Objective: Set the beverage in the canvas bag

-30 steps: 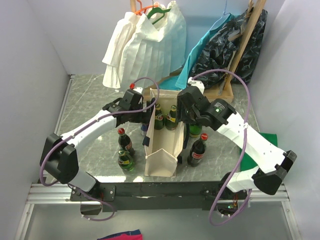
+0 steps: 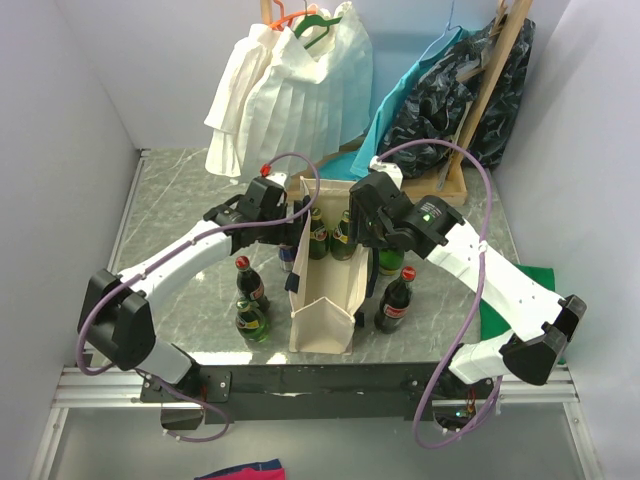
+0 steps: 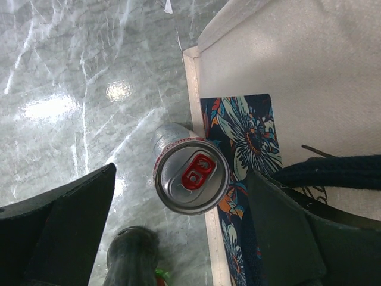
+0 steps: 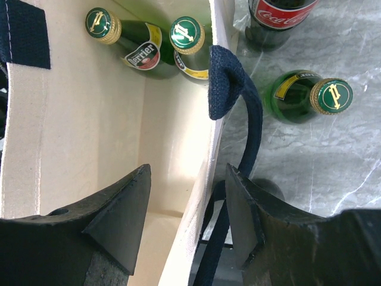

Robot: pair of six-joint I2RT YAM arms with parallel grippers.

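Observation:
The cream canvas bag [image 2: 328, 318] stands open mid-table, with two green Perrier bottles [image 4: 143, 53] inside at one end. Just outside its left wall stands a silver can [image 3: 191, 179] with a red tab, upright on the table. My left gripper is open above this can, a finger to either side in the wrist view; no grip shows. Over the bag's right wall is my right gripper, its fingers apart. The wall's rim [image 4: 205, 173] and a navy strap run between them in view; whether they touch cannot be told.
Left of the bag stand a cola bottle [image 2: 251, 286] and a green bottle [image 2: 251, 323]. On its right are another cola bottle [image 2: 394, 302] and a green bottle [image 4: 297, 95]. Clothes [image 2: 290, 100] hang behind. The table's far left is clear.
The right arm has shifted slightly, its forearm and purple cable drifting a little left. The left arm, bag and drinks look unmoved.

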